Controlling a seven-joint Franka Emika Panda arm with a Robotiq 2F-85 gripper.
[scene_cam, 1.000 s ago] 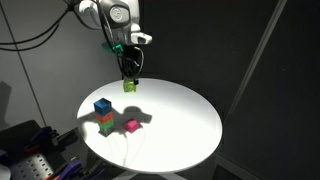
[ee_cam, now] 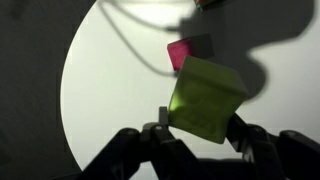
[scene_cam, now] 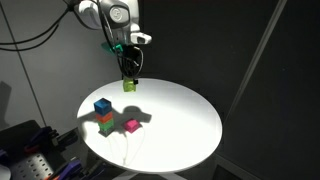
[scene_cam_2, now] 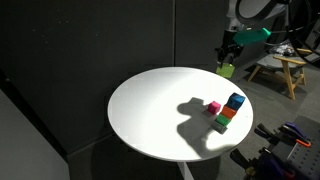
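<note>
A yellow-green cube is held between the fingers of my gripper, which is shut on it above the white table. In exterior view 1 the same cube hangs under the arm, clear of the tabletop. A pink cube lies alone on the table, right of a stack. That stack has a green block, an orange-red block above it and a blue block on top. Only an edge of the stack shows in the wrist view.
The round white table is bare over most of its area, away from the blocks. A thin cable or its shadow curves across the tabletop near the pink cube. A wooden stool stands behind, off the table.
</note>
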